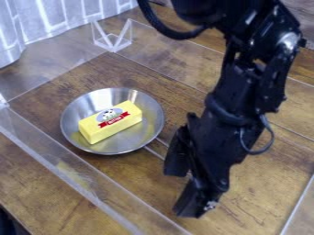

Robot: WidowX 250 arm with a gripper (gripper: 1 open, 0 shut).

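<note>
A yellow butter box (pixel 95 126) with a red-and-white label lies in a round silver bowl (pixel 135 99) at the left of the camera view. The black arm fills the right half, and its gripper (pixel 190 179) points down low over the wooden table, to the right of the bowl and apart from it. The fingers are dark against each other, and whether they are open or shut is unclear.
Clear plastic barriers (pixel 61 168) run along the left and back of the wooden table (pixel 50 197). A white curtain (pixel 37 23) hangs at the back left. Bare wood lies in front of the bowl and at the right.
</note>
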